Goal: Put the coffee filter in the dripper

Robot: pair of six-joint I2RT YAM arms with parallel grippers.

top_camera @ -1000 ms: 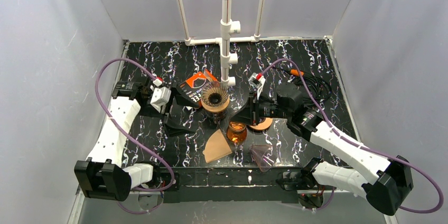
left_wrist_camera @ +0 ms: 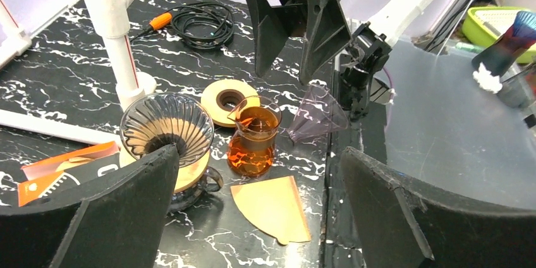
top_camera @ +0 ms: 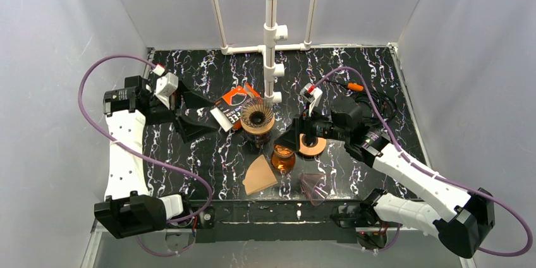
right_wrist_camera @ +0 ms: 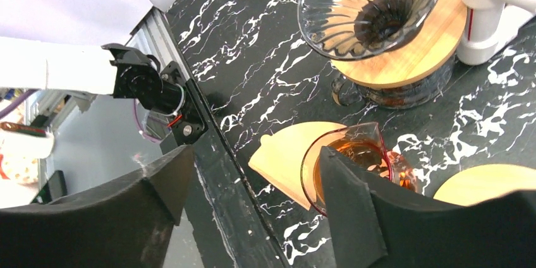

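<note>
A tan paper coffee filter (top_camera: 258, 176) lies flat on the black marble table, in front of a ribbed glass dripper (top_camera: 256, 107) with a wooden collar, seated on a glass pot. My left gripper (top_camera: 196, 116) hangs open at the left, away from both, nothing between its fingers. My right gripper is open above an amber-filled glass beaker, beside the filter; in the right wrist view the beaker and filter show beyond its fingertips.
An orange filter box (top_camera: 231, 103) lies behind the dripper, beside a white pipe post (top_camera: 270, 59). A wooden ring (left_wrist_camera: 221, 110), a coiled cable (left_wrist_camera: 208, 28) and a transparent funnel (top_camera: 313, 189) lie to the right. The left front table area is clear.
My left gripper has moved up and to the left, away from the dripper and filter. My right arm has barely moved.
</note>
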